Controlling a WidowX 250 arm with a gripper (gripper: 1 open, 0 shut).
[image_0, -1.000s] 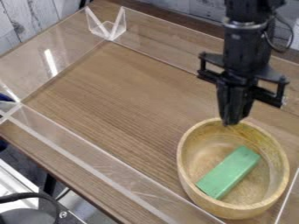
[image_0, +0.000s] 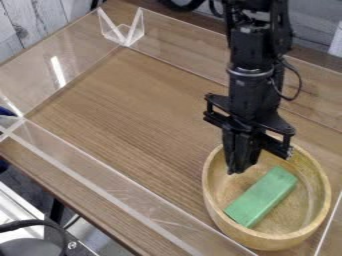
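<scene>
My black gripper (image_0: 243, 158) hangs over the back rim of a round tan bowl (image_0: 307, 218) at the lower right of the camera view, fingertips just above or inside it. It looks shut, with nothing visible between its fingers. A green rectangular block (image_0: 261, 197) lies in the bowl, in front of and below the fingertips.
The wooden table (image_0: 120, 110) is clear to the left and middle. Clear plastic pieces stand at the top left (image_0: 123, 30) and along the near left edge. Black cables hang at the bottom left.
The arm has moved left and down, bringing my gripper lower over the bowl. The bowl and green block look unmoved.
</scene>
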